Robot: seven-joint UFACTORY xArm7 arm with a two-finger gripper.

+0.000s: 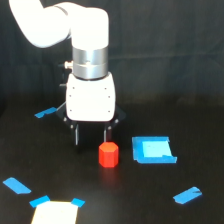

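Observation:
A red block (108, 155) lies on the black table near the middle of the view. My gripper (92, 138) hangs just behind and to the left of it, fingers pointing down and spread apart. The right finger (108, 131) is directly behind the block in the picture; whether they touch cannot be told. Nothing shows in the gap between the two fingers.
Right of the block is a blue taped square (142, 141) with a pale centre (157, 149). A white sheet (54, 213) with blue tape sits at the front left. Tape strips (187, 195) mark other spots; the rest is clear.

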